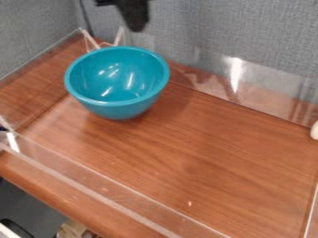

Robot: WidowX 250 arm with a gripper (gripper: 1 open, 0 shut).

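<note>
A teal bowl [117, 93] sits on the wooden surface, toward the upper left. My gripper [130, 13] is a dark blurred shape at the top edge, above and behind the bowl, mostly out of frame. Whether its fingers are open or shut is too blurred to tell.
Clear plastic walls border the wooden surface [211, 167] along the back and front. A small white object [313, 130] is at the right edge. The middle and right of the surface are bare.
</note>
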